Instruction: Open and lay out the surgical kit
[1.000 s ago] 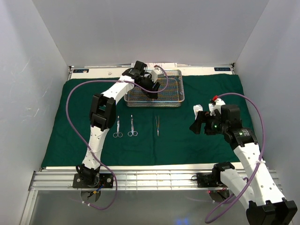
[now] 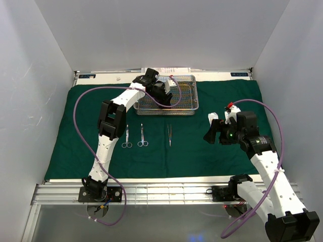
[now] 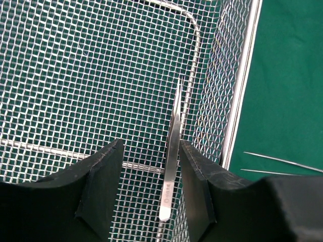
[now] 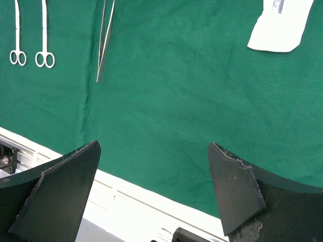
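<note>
In the wire mesh basket (image 2: 191, 106) at the back middle of the green drape, my left gripper (image 2: 165, 104) hangs low. Its part-open fingers (image 3: 103, 184) stand either side of a pair of tweezers (image 3: 172, 159), which lies along the basket's side wall. The right finger is close to the tweezers; contact cannot be made out. On the drape in front of the basket lie two scissors (image 2: 127, 137) (image 2: 142, 136) and another pair of tweezers (image 2: 169, 135). My right gripper stands open over bare drape, nothing between its fingers.
A white packet (image 4: 282, 24) lies on the drape near the right gripper. Behind the basket is a printed sheet (image 2: 166, 70). The drape's left part and front right are clear. Purple hoses (image 2: 83, 136) loop along both arms.
My left gripper has shifted slightly within the basket, a little toward its front wall. The right arm, scissors and tweezers on the drape stay practically where they were.
</note>
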